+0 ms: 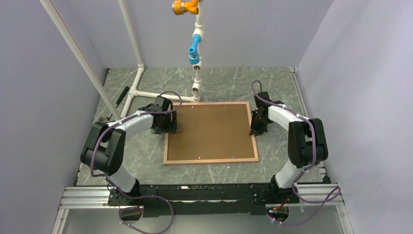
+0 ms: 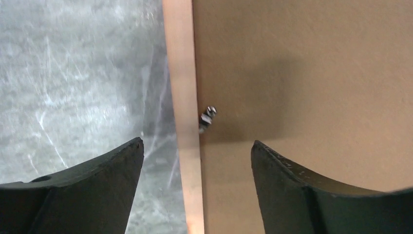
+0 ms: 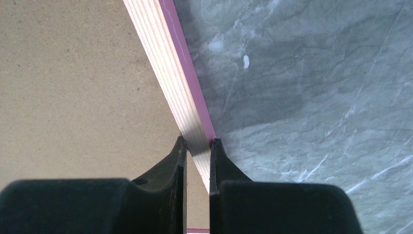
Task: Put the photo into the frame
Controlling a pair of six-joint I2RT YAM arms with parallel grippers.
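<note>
The picture frame [image 1: 212, 131] lies back side up on the table, a brown backing board inside a thin wooden rim. On its right side, my right gripper is shut on the rim, one finger on the board side and one on the outer pink edge. Over the left side, my left gripper is open, its fingers apart on either side of the rim [image 2: 186, 107] without touching it. A small metal clip [image 2: 207, 117] sits at the inner edge of that rim. No photo shows in any view.
White pipes [image 1: 163, 95] stand behind and left of the frame, with a black-handled tool [image 1: 122, 95] beside them. More small metal clips [image 1: 198, 158] dot the frame's edges. Grey table [image 1: 272, 165] is bare to the front and right.
</note>
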